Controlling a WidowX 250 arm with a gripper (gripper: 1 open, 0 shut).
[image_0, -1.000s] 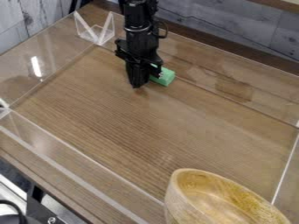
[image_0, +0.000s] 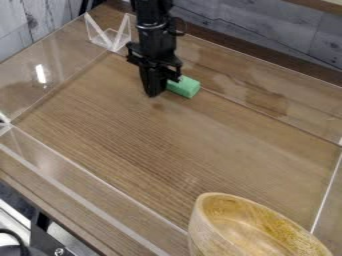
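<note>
My black gripper (image_0: 154, 76) hangs down at the back of the wooden table, just left of a green block (image_0: 182, 86). Its fingers are dark and small in this view, and I cannot tell whether they are open or shut, or whether they touch the block.
A large pale yellow bowl (image_0: 251, 226) sits at the front right corner. The table (image_0: 147, 150) is otherwise bare across the middle and front. Clear plastic pieces stand at the back left and left edge. Dark cables lie beyond the front left edge.
The arm has shifted slightly left, and more of the green block's left part shows beside the gripper. The block seems to lie in about the same place.
</note>
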